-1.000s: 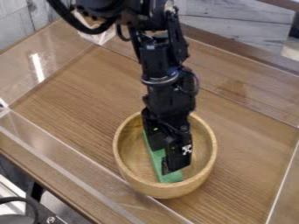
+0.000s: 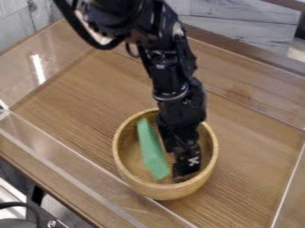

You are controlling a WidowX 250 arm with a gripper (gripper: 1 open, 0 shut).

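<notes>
A round tan wooden bowl (image 2: pixel 135 181) stands on the wooden table toward the lower middle. Inside it, along the left side, lies a long green object (image 2: pixel 152 147). My black gripper (image 2: pixel 185 156) reaches down from the top into the right part of the bowl, beside the green object. Whether its fingers are open or shut is unclear in this view, and the arm hides part of the bowl's back.
The wooden tabletop (image 2: pixel 78 98) is clear to the left and right of the bowl. A pale wooden wall (image 2: pixel 251 27) is at the back. Dark cables show at the lower left corner.
My gripper has shifted slightly right within the bowl. The green object now shows further to the left, more of it uncovered beside the gripper.
</notes>
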